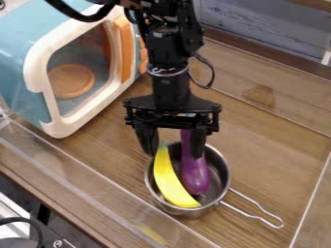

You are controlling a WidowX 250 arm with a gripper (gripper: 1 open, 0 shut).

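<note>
A silver pot (pixel 223 201) with a wire handle rests on the wooden counter, holding a yellow banana (pixel 172 186) and a purple eggplant (pixel 195 171). The black gripper (pixel 172 142) hangs just above the pot, open, its fingers over the upper ends of both items. The eggplant's top is partly hidden behind it.
A toy microwave (pixel 54 68) in blue and white, door closed with an orange plate inside, stands at the left. The wooden counter (pixel 272 136) is clear to the right. A wall borders the back, and a cable lies at the lower left.
</note>
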